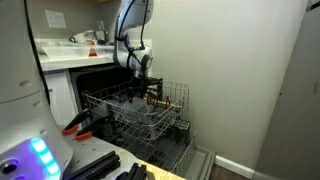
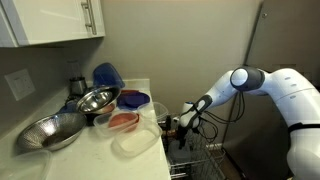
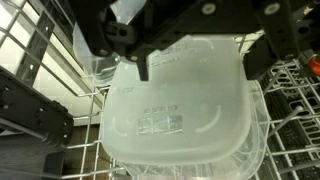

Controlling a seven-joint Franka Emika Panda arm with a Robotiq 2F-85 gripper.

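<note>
My gripper stands open above the upper dishwasher rack [image 1: 100,105], its two dark fingers [image 3: 141,66] apart. Below and between them in the wrist view lies a translucent, round-cornered plastic lid or container [image 3: 180,125], with another clear piece showing under its lower edge. I cannot tell whether the fingers touch it. From the first exterior view, the gripper [image 1: 141,88] is low over the rack, and a pale clear item [image 1: 148,116] sits inside the wires. The second exterior view shows the gripper [image 2: 184,134] just beyond the counter edge, its fingertips hard to make out.
On the counter [image 2: 90,160] stand a steel colander [image 2: 52,133], a steel bowl [image 2: 98,100], clear containers [image 2: 142,140] and a blue item [image 2: 107,75]. The lower rack [image 1: 165,155] is pulled out beneath. Something orange [image 3: 314,66] lies at the wrist view's right edge.
</note>
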